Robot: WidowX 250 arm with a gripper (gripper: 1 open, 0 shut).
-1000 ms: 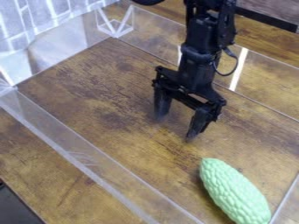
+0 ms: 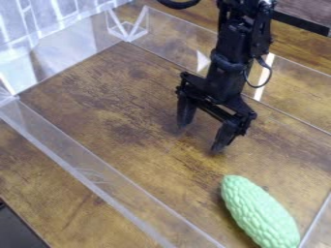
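Note:
My black gripper [image 2: 204, 128] hangs low over the wooden tray floor in the upper middle, its fingers spread open with nothing visible between them. A light green, bumpy, elongated object like a bitter melon [image 2: 258, 211] lies at the lower right, apart from the gripper, below it and to its right in the view.
Clear plastic walls [image 2: 77, 166] border the wooden floor [image 2: 97, 102] on several sides. A pale, wrinkled sheet [image 2: 45, 29] is at the top left. The left and middle of the floor are free.
The gripper and arm have shifted slightly to the right over the last second. The green object lies where it was.

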